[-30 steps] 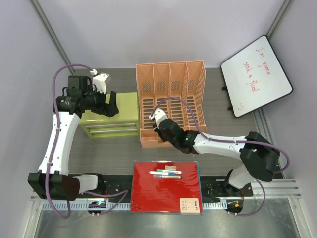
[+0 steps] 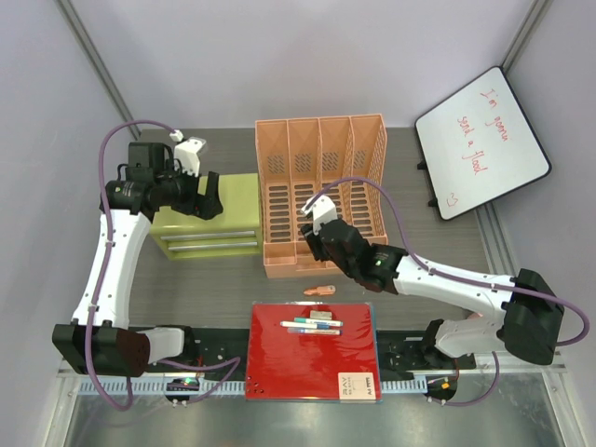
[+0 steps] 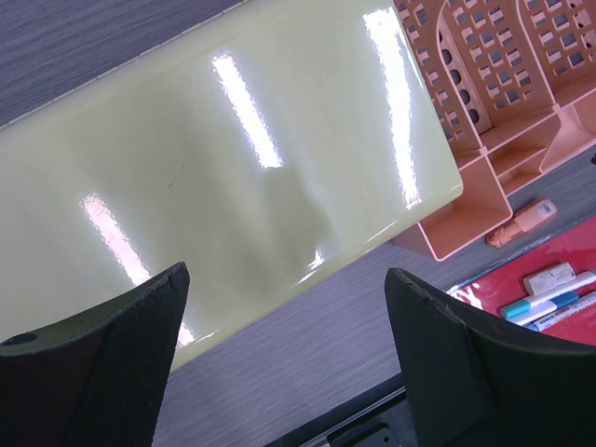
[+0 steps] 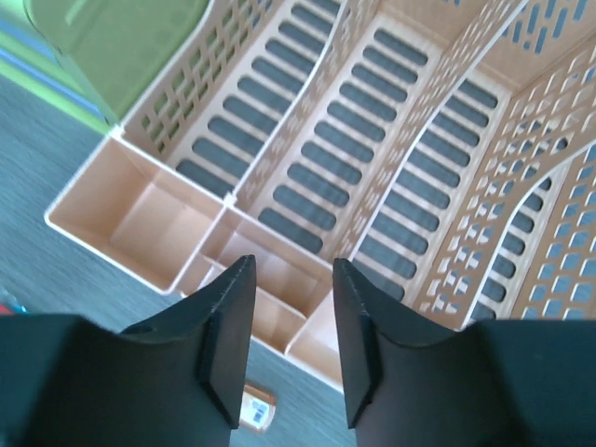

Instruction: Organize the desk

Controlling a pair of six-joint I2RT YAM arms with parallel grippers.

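A pink desk organizer (image 2: 303, 138) with slotted slots and small front trays stands at the centre, beside a green drawer box (image 2: 223, 222). My left gripper (image 2: 205, 191) hangs open over the box's glossy top. My right gripper (image 2: 315, 240) is over the organizer's front trays, its fingers a little apart, nothing visible between them. A small orange item (image 2: 320, 291) lies in front of the organizer. A red folder (image 2: 307, 368) at the front holds several markers (image 2: 312, 326), a small pale block (image 3: 549, 277) and a pale card (image 2: 357, 386).
A whiteboard (image 2: 480, 140) with red writing stands at the right. Bare desk surface (image 2: 196, 293) shows left of the folder and right of the organizer.
My right gripper has moved right and slightly toward the front over the organizer, the arm shifting with it. The left arm and the desk's other objects are unchanged, but the small orange item was not in front of the organizer a second ago.
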